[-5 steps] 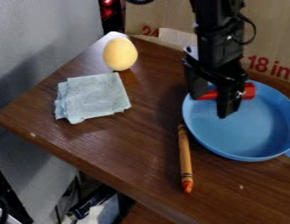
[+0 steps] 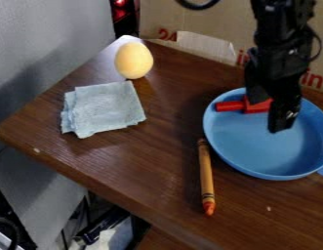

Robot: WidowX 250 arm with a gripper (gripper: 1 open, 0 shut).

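Observation:
A black gripper (image 2: 265, 103) hangs over the blue plate (image 2: 262, 146) at the upper right, beside a red object (image 2: 230, 105) in the plate's back part. Whether its fingers are open or closed on the red object is hard to tell. An orange crayon (image 2: 206, 176) lies on the table to the left of the plate. A pale yellow egg-like object (image 2: 134, 60) and a folded light-blue cloth (image 2: 101, 109) lie on the left part of the table.
The wooden table (image 2: 111, 161) has bare room at its front and middle. A cardboard panel (image 2: 190, 24) stands behind it. The table's left edge borders a grey surface.
The gripper has shifted slightly to the right over the plate, and more of the red object now shows at its left.

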